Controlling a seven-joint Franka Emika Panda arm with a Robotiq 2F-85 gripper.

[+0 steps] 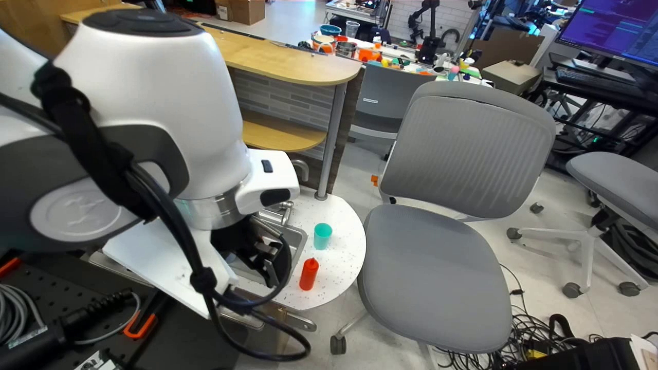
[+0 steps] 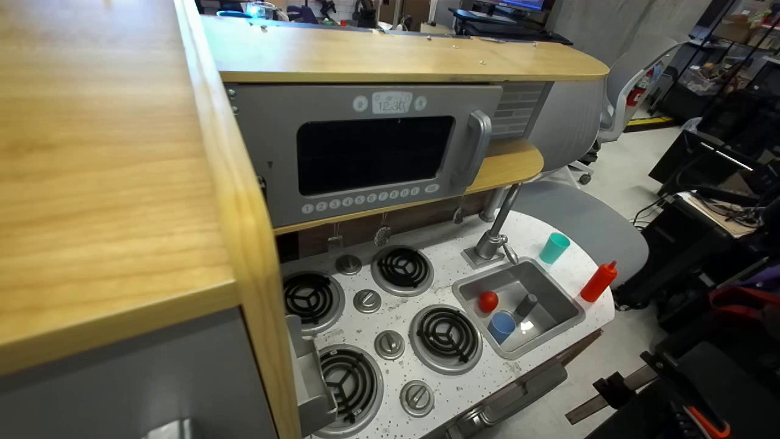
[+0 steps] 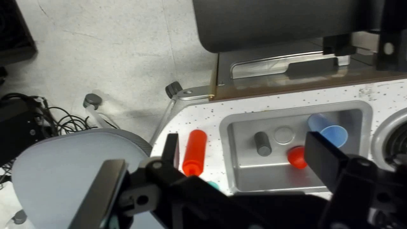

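Note:
My gripper stands open, its fingers wide apart above the counter's sink end, with nothing held between them. Seen from the wrist, a red squeeze bottle lies just inside the left finger, below it. In the steel sink are a red ball-like item, a blue cup and a small grey cylinder. The right finger partly covers the red item in the wrist view. A teal cup stands on the counter near the upright red bottle. The arm hides most of the sink in exterior view 1.
A faucet rises behind the sink. Stove burners and knobs lie to its left, below a toy microwave and wooden shelf. A grey chair stands close to the counter's rounded end.

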